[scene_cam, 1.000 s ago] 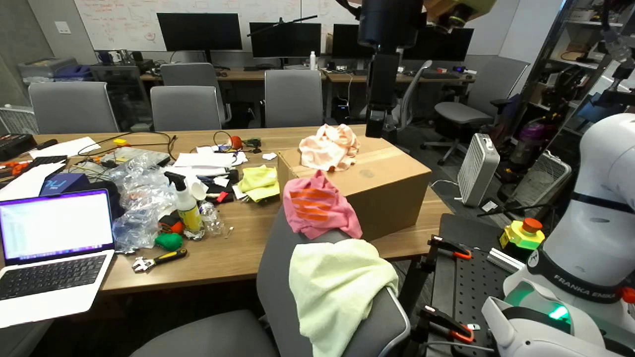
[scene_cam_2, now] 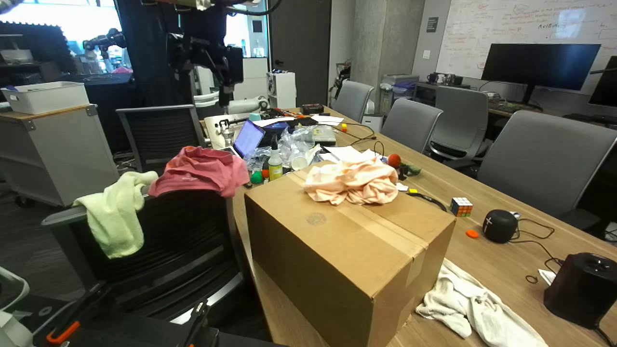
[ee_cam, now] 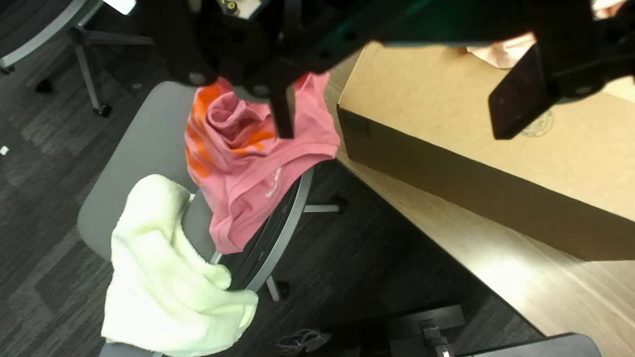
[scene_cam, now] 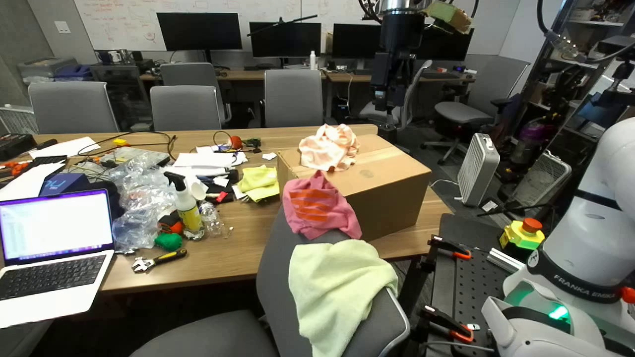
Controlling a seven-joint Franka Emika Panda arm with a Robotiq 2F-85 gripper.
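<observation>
My gripper is open, its fingers wide apart with nothing held between them. In exterior view 1 the gripper [scene_cam: 390, 110] hangs in the air, well higher than the cardboard box [scene_cam: 387, 205]. A crumpled peach cloth [scene_cam: 329, 148] lies on the box top. The pink cloth with orange stripes [scene_cam: 318, 205] drapes over the top of a grey chair back, beside the box. Lower on the same chair back hangs a pale yellow-green towel [scene_cam: 339, 291]. A white cloth [scene_cam_2: 477, 306] rests on the table beside the box in exterior view 2.
A yellow cloth [scene_cam: 258, 182], a spray bottle [scene_cam: 188, 208], crumpled plastic [scene_cam: 140, 202] and a laptop [scene_cam: 53, 250] crowd the table's left part. A Rubik's cube [scene_cam_2: 461, 206] and black speakers [scene_cam_2: 500, 225] stand on the other side of the box.
The gripper has moved farther away and slightly right in exterior view 1, and the arm has turned. The cloths and the box have not visibly moved.
</observation>
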